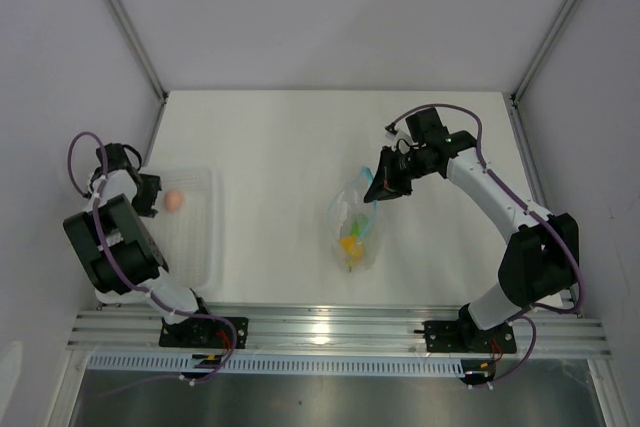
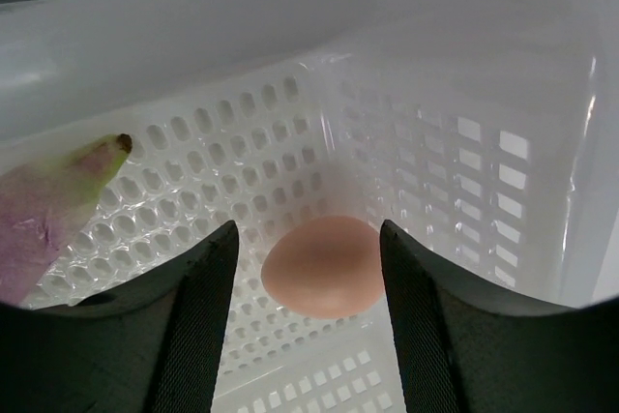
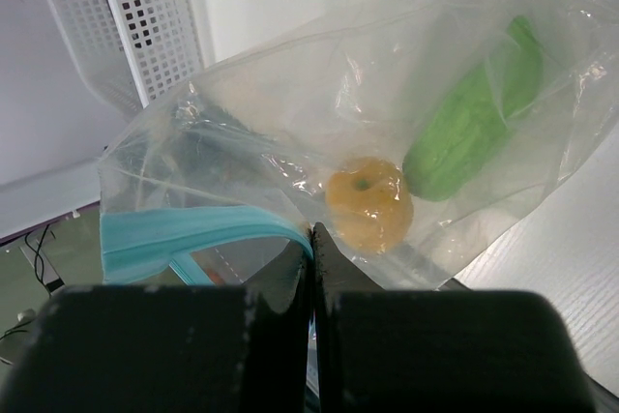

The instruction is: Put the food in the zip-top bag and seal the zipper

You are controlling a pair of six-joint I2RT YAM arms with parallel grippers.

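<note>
In the left basket (image 1: 185, 272) rests an orange-pink egg (image 2: 319, 273), to the right of my left gripper (image 1: 157, 197) in the top view. From the left wrist camera, the left gripper has its fingers apart, with the egg showing in the gap between them; whether either finger touches it, I cannot tell. A clear bag (image 1: 345, 209) with a blue zip strip (image 3: 218, 222) stands on the table's middle. My right gripper is shut on the bag's rim at that strip. Inside the bag are a yellow-orange fruit (image 3: 368, 205) and a green vegetable (image 3: 479, 118).
A pinkish food item with a green tip (image 2: 58, 200) lies in the basket beside the egg. The basket's walls (image 2: 503, 142) rise close around the left gripper. Between basket and bag, the white table (image 1: 265, 197) is clear.
</note>
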